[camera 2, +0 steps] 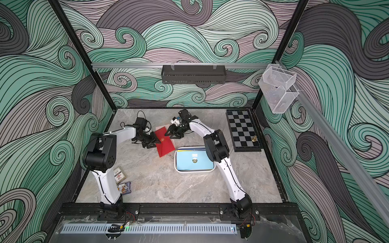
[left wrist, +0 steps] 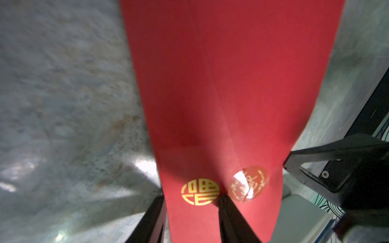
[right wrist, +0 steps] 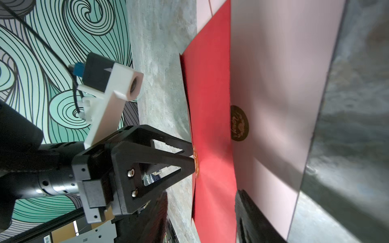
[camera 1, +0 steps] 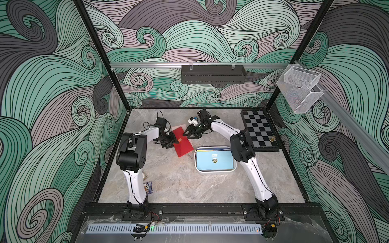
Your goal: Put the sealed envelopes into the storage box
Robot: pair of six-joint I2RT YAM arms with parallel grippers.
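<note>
A red envelope [camera 1: 183,141] with gold emblems lies on the table between my two grippers, its middle creased and its edges bowed up in the wrist views. Beneath it rests a pale pink envelope [right wrist: 279,101] with a round dark seal. At the left edge of the red one, my left gripper stands part open, one finger over the gold emblem. My right gripper is over the other side, fingers apart, one near the red edge. Whether either pinches paper is unclear. The white storage box [camera 1: 215,171] holds a light blue envelope [camera 1: 206,162] over others.
A chessboard [camera 1: 259,127] with a small gold object lies at the right. Card boxes [camera 2: 124,187] sit front left. My right arm reaches past the storage box's right side. Bare table lies left of the box.
</note>
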